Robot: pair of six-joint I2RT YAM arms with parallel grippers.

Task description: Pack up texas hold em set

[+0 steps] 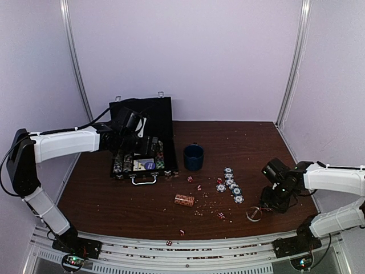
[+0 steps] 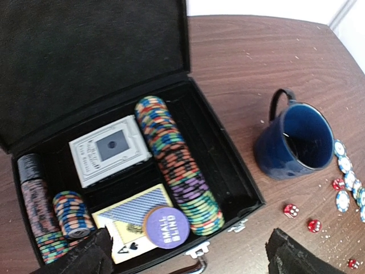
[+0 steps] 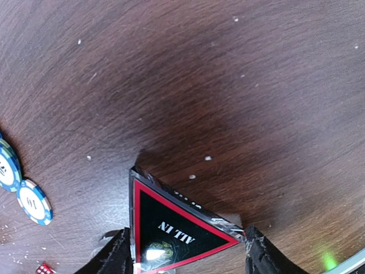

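The black chip case (image 1: pixel 155 173) lies open at the left, holding chip stacks (image 2: pixel 182 171), two card decks (image 2: pixel 111 149) and a purple SMALL BLIND button (image 2: pixel 166 227). Above its front part my left gripper is open, nothing between its fingers. At the right of the table, my right gripper has a black triangular ALL IN piece (image 3: pixel 177 228) with a red border between its fingers. Its fingers stand close at two corners; whether they grip it is unclear. An orange chip roll (image 1: pixel 184 200) and loose blue-white chips (image 1: pixel 232 185) lie mid-table.
A dark blue mug (image 1: pixel 193 157) stands right of the case, its handle towards the back. Red dice (image 1: pixel 221 215) are scattered over the front, one (image 1: pixel 169 243) at the table's front edge. The back right of the table is bare.
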